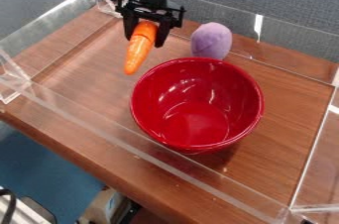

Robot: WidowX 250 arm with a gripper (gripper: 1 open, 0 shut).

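My black gripper (146, 28) is at the upper middle of the camera view, its fingers around the top end of an orange carrot (138, 50), which hangs down and toward the front left. Whether the fingers are closed tight on it is hard to tell. A red bowl (196, 119) stands on the wooden table to the right and nearer. A purple eggplant-like object (211, 41) lies just behind the bowl.
Clear plastic walls edge the wooden table (93, 79) on the sides shown. The table is clear left of the bowl and at its right rear. A blue-grey floor shows at lower left.
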